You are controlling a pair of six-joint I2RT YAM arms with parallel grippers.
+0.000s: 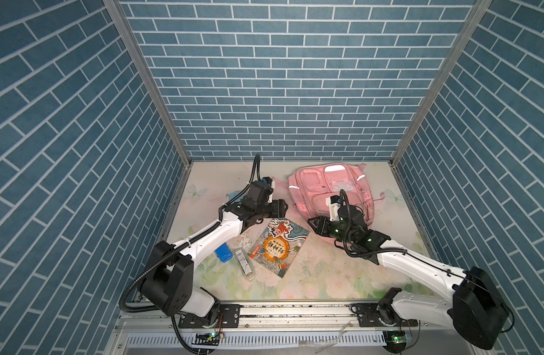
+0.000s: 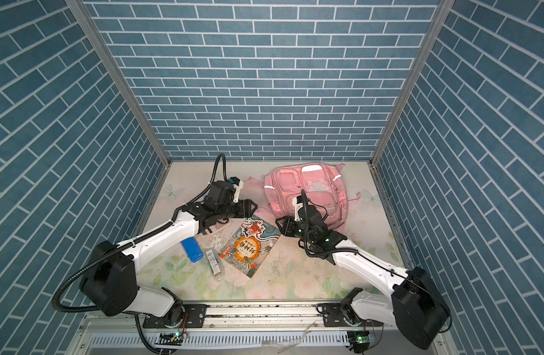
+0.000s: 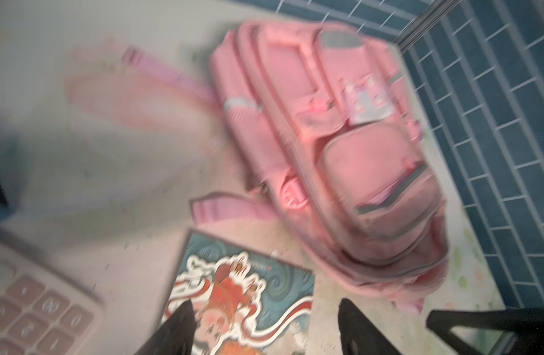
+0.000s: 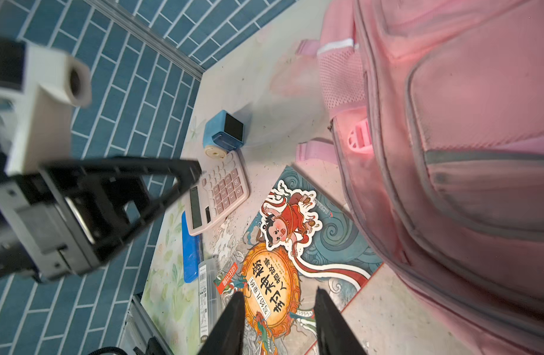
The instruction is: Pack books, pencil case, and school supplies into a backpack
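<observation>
A pink backpack (image 1: 326, 183) lies on its back at the far right of the table, front pockets up. Left of and in front of it, an illustrated book (image 1: 278, 247) lies flat. My left gripper is open and empty above the table, near the book's far end. My right gripper is over the gap between book and backpack, its fingers apart with nothing between them. Left of the book are a pink calculator (image 4: 215, 190), a blue pencil sharpener (image 4: 223, 131), a blue flat case (image 4: 191, 247) and a clear slim box (image 4: 208, 298).
A pink strap (image 3: 230, 210) of the backpack reaches out beside the book's top edge. Blue tiled walls (image 1: 272, 88) close in the back and sides. Bare table (image 1: 325, 284) lies at the front, right of the book.
</observation>
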